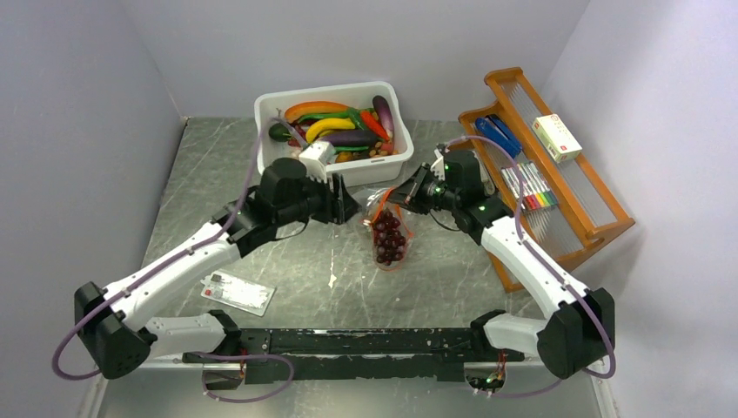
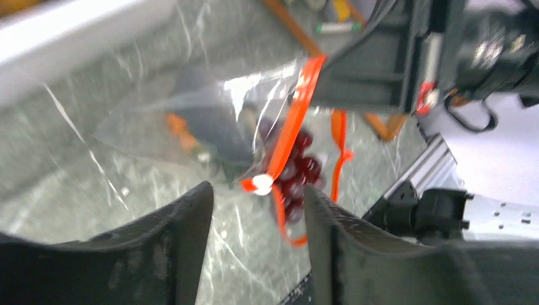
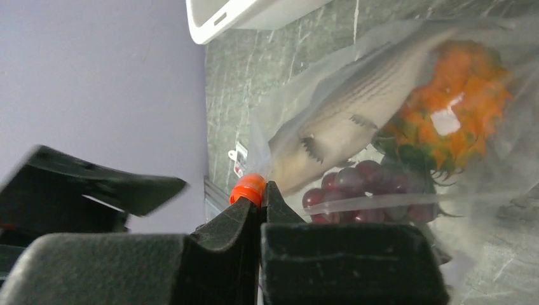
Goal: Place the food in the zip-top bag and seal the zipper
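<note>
The clear zip bag (image 1: 386,228) with an orange zipper lies mid-table; grapes (image 1: 390,237) are inside, and the right wrist view also shows a fish (image 3: 346,111) and an orange spiky food (image 3: 467,95) in it. My right gripper (image 1: 400,193) is shut at the bag's mouth, on the orange zipper (image 3: 248,187). My left gripper is parted, with nothing between its fingers, just left of the bag, facing the zipper's end.
A white bin (image 1: 272,165) of vegetables stands at the back. A wooden shelf (image 1: 600,222) with markers and boxes is on the right. A pale card (image 1: 239,294) lies front left. The left table is otherwise clear.
</note>
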